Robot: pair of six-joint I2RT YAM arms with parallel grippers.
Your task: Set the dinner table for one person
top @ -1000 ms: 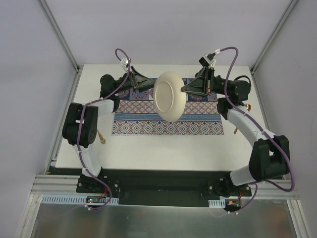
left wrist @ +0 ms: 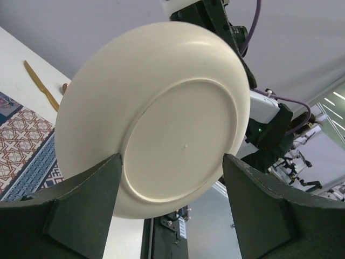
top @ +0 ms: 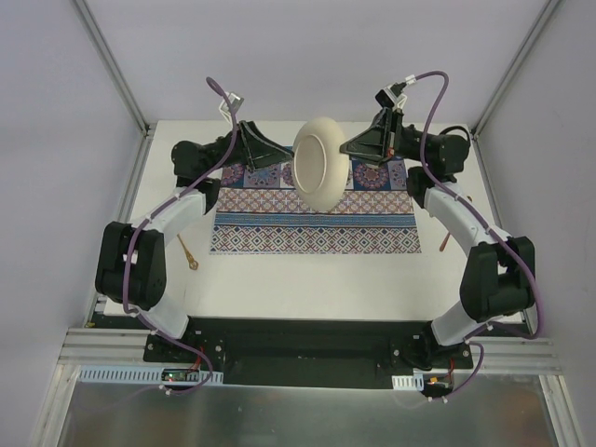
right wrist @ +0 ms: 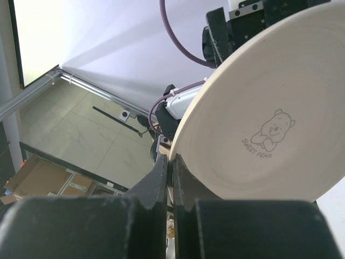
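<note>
A cream plate (top: pixel 319 166) is held on edge in the air above the patterned placemat (top: pixel 315 240), its inner face with a bear print showing in the right wrist view. My right gripper is shut on the plate's rim (top: pixel 337 191). My left gripper is open, its fingers at the plate's back, near its lower part, with no clear grip on it. In the left wrist view a gold knife (left wrist: pixel 38 81) lies on the white table beside the placemat.
Gold cutlery (top: pixel 189 256) lies left of the placemat, and another utensil (top: pixel 445 242) lies at the right. The table's front strip (top: pixel 312 289) is bare. Walls stand close around both arms.
The plate and my right gripper have moved slightly toward the back of the table in the top view. My left arm has shifted a little, its gripper staying near the plate.
</note>
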